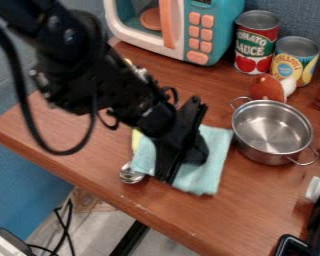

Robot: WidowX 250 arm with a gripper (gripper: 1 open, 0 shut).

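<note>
My black gripper is low over a light blue cloth on the wooden table, its fingers down at the cloth; whether they are open or shut on it is hard to see. A utensil with a yellow handle and a metal head lies at the cloth's left, mostly hidden behind the gripper.
A steel pot stands right of the cloth. Behind it are a tomato sauce can, another can, a toy mushroom and a toy microwave. A black object sits at the right edge. The table's front left is clear.
</note>
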